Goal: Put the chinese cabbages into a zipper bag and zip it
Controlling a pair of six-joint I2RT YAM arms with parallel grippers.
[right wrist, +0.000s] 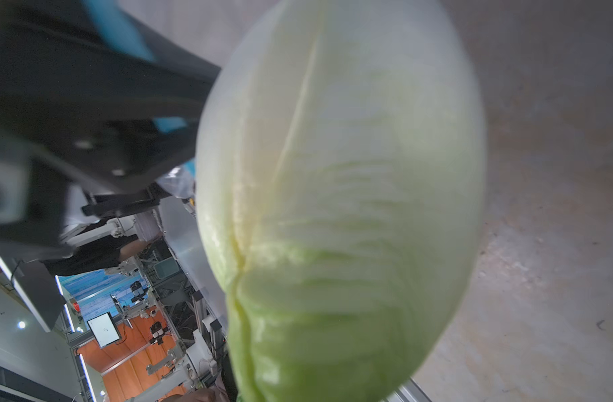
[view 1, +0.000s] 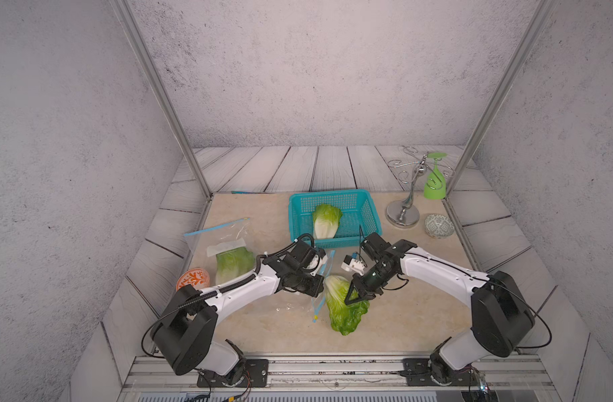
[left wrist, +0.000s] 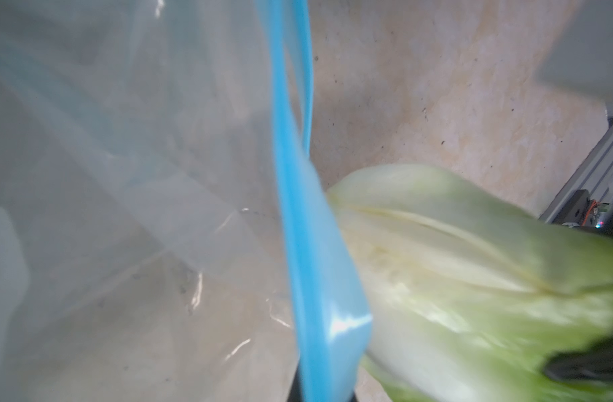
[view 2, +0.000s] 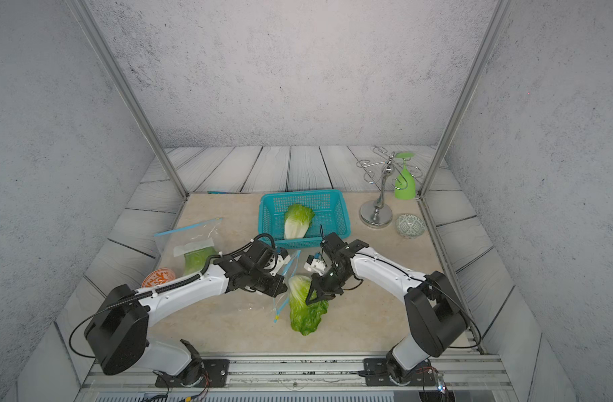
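Note:
A green and white chinese cabbage (view 1: 336, 294) hangs at the table's middle front, leafy end toward the front edge, with my right gripper (view 1: 352, 298) shut on it. Its pale base fills the right wrist view, hiding those fingertips there. Just left of the cabbage, my left gripper (view 1: 317, 289) is shut at the blue-edged mouth of a clear zipper bag (left wrist: 299, 254); the bag's edge hides its fingertips in the left wrist view. The cabbage's white end (left wrist: 413, 268) lies right beside the blue zip strip. Another cabbage (view 1: 326, 222) rests in the turquoise basket (view 1: 370, 207).
A second zipper bag (view 1: 216, 234) with a cabbage inside lies at the left, near an orange-patterned bowl (view 1: 193, 277). At the back right are a metal stand (view 1: 403, 214), a green bottle (view 1: 434, 185) and a patterned bowl (view 1: 439, 225). The front right tabletop is clear.

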